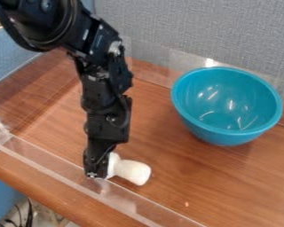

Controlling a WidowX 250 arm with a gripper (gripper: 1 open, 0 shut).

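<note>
My black gripper (100, 165) hangs from the arm down to the wooden table, near its front edge, and is shut on a white, rounded, elongated object (130, 171). The object lies low at the table surface and sticks out to the right of the fingers; its left end is hidden by the gripper.
A large turquoise bowl (227, 106) sits at the back right, apart from the gripper. The wooden table (227, 195) is clear in the middle and front right. A clear strip runs along the front edge, and a grey wall stands behind.
</note>
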